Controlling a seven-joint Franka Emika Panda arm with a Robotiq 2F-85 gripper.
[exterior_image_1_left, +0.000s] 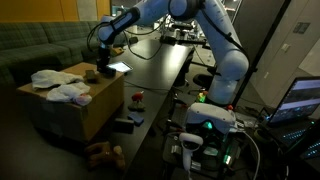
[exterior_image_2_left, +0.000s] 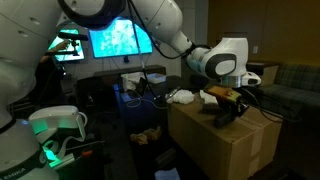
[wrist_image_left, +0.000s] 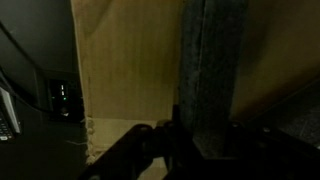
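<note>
My gripper is shut on a dark grey, soft-looking strip (wrist_image_left: 212, 65), probably cloth, which runs up through the middle of the wrist view. Below it lies the cardboard box (wrist_image_left: 125, 65). In exterior view 2 the gripper (exterior_image_2_left: 230, 106) is over the right part of the box (exterior_image_2_left: 240, 152), with a dark shape (exterior_image_2_left: 222, 116) under it. Whether the dark material touches the box top is unclear. From exterior view 1 the gripper (exterior_image_1_left: 106, 67) appears at the box's right end, small and dark.
White cloths (exterior_image_1_left: 52, 78) and a pinkish-white bundle (exterior_image_1_left: 70, 92) lie on the box's left part. A small dark item (exterior_image_1_left: 90, 76) is on top too. Brown objects (exterior_image_1_left: 105, 155) and a dark blue item (exterior_image_1_left: 136, 117) lie on the floor. A sofa (exterior_image_1_left: 50, 42) stands behind.
</note>
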